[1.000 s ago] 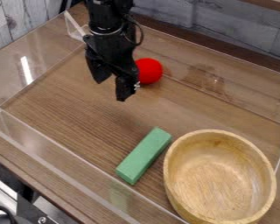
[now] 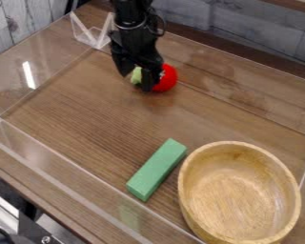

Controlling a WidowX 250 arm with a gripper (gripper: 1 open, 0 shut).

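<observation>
My black gripper (image 2: 137, 71) is at the top centre of the camera view, low over the wooden table. Its fingers are around or against a small pale yellow-green object (image 2: 138, 76); whether they are closed on it I cannot tell. A round red object (image 2: 164, 78) sits just to the right, touching or very near it, partly hidden by the gripper.
A green block (image 2: 155, 170) lies at the lower middle. A large wooden bowl (image 2: 238, 152) fills the lower right. The table (image 2: 60, 124) is clear on the left and centre; white plastic is at the upper left edge.
My gripper has moved slightly back and to the right, to the pale object beside the red one.
</observation>
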